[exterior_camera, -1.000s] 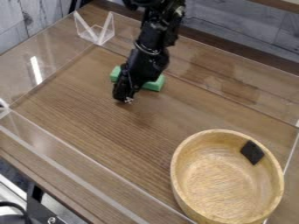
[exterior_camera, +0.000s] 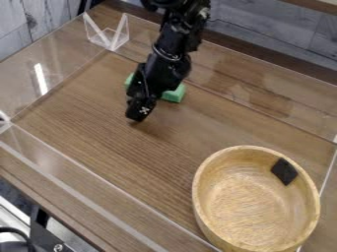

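Observation:
My black gripper reaches down from the top centre to a green object on the wooden table, its fingers over the left side of that object and partly hiding it. The fingers look spread, though their tips are dark and hard to make out. Whether they touch the green object I cannot tell.
A large beige round bin with a small black patch on its inner wall stands at the lower right. The wooden table is otherwise largely clear. Clear plastic pieces lie at the top left and left edge.
Over the last second my gripper has shifted slightly at the green object, its fingers now a little further left and lower. The bin has not moved.

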